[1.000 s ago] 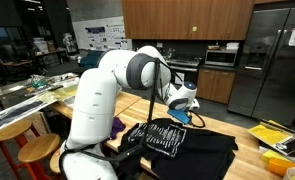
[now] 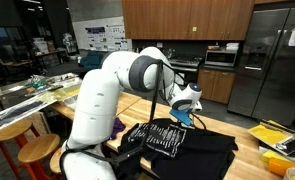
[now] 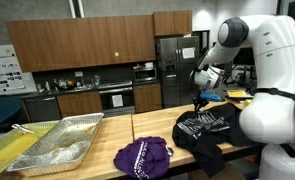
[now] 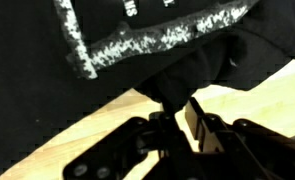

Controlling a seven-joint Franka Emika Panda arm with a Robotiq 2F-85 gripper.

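Observation:
A black cloth with white lettering (image 2: 163,138) lies spread and creased over the wooden table; it looks like a garment. Up close in the wrist view, the black fabric (image 4: 47,110) shows bands of worn white print, with bare wood past its edge. My gripper is low at this edge, its fingers a small way apart with pale wood showing in the gap. A bunched fold (image 4: 182,80) reaches the fingertips and seems to touch the left one. Whether any fabric lies between the fingers is hard to make out.
A purple cloth (image 3: 143,158) lies on the table, near a foil-like tray (image 3: 62,142). Yellow packets (image 2: 273,134) and other items sit at the table's right side. Stools (image 2: 37,148) stand at the left. Bare wood surrounds much of the black cloth.
The wrist has shifted slightly to the right in exterior view 1 and turned a little. The black cloth looks nearly the same.

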